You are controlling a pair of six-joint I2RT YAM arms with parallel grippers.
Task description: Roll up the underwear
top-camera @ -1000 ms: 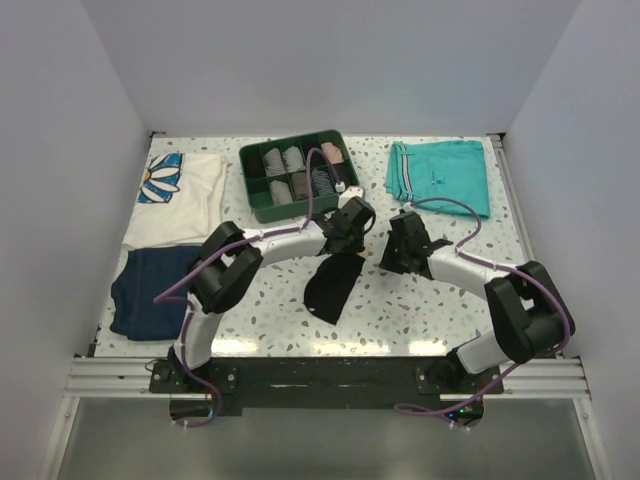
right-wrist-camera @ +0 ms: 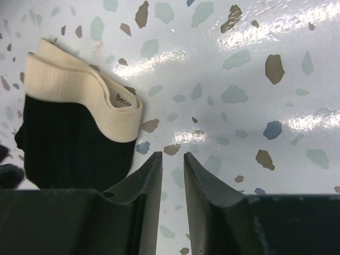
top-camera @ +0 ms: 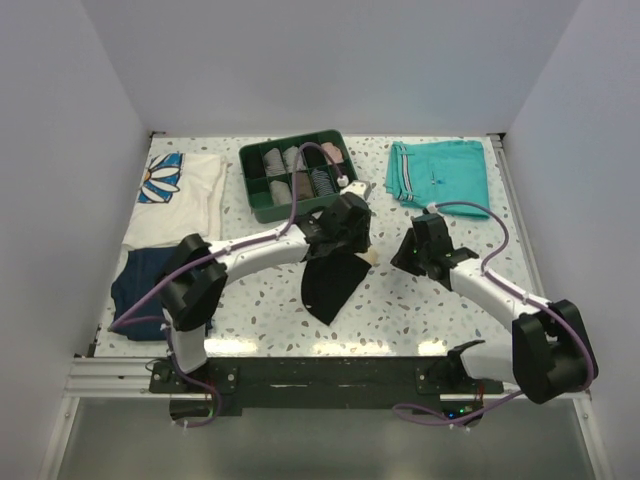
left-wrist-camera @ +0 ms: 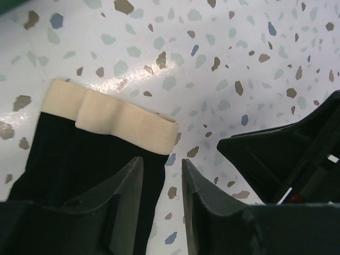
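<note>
The black underwear lies on the speckled table in front of the green box. Its cream waistband is folded over, and printed letters show inside the band in the right wrist view. My left gripper hangs over the waistband end; a gap with no cloth in it separates its fingertips in the left wrist view. Off to the right of the underwear, my right gripper is partly open over bare table, its fingers clear of the waistband.
A green divided box with rolled items stands behind the underwear. Turquoise cloth lies at the back right. White cloth and navy cloth lie at the left. Table on the front right is free.
My right gripper has moved right, away from the underwear. The left gripper went up. The underwear's waistband end has shifted right and lies flatter.
</note>
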